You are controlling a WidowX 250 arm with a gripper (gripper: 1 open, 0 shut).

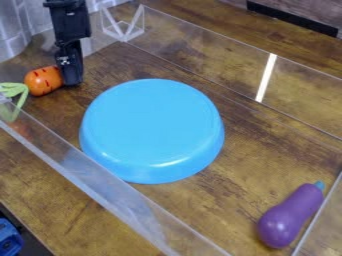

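Observation:
At the upper left, my black gripper (68, 66) is lowered close to the table, just beside an orange round vegetable (44, 81) with dark markings. I cannot tell whether its fingers hold anything. The green leafy top of the orange one lies at the left edge, partly behind the clear wall.
A large upside-down blue bowl or plate (151, 128) fills the middle. A purple eggplant (289, 215) lies at the lower right. Clear walls (147, 215) border the area. Bare wooden table (247, 150) shows right of the blue dish. A blue item (7, 238) sits outside at bottom left.

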